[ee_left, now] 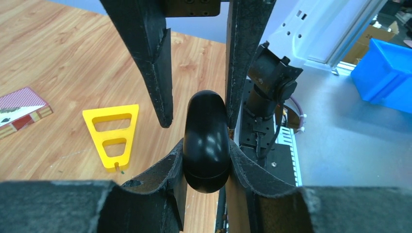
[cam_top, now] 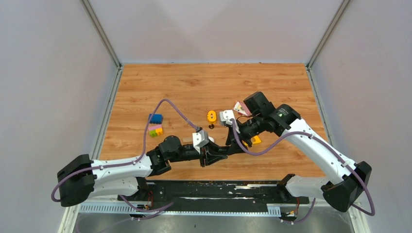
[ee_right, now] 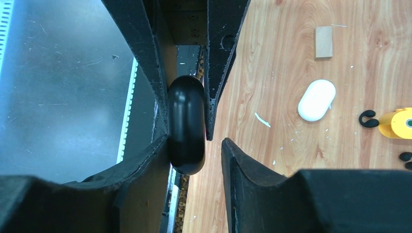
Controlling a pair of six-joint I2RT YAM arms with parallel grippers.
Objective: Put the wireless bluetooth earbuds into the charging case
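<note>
A glossy black capsule-shaped case [ee_left: 207, 136] stands upright between the fingers of my left gripper, which is shut on it. In the right wrist view the same black case [ee_right: 186, 121] shows at the tips of the left fingers. My right gripper is open around the lower part of the case: one finger lies close against its side, while the other finger [ee_right: 238, 174] stands clear with a gap. Both grippers meet near the table's front middle in the top view, hiding the case there. No separate earbud can be made out.
On the table lie a white rounded case [ee_right: 317, 100], a beige block [ee_right: 324, 42] and a yellow toy [ee_right: 396, 123]. A yellow frame-shaped piece [ee_left: 112, 133] and a small house-shaped box [ee_left: 23, 110] sit farther off. Coloured bricks [cam_top: 155, 130] lie at left; the back table is clear.
</note>
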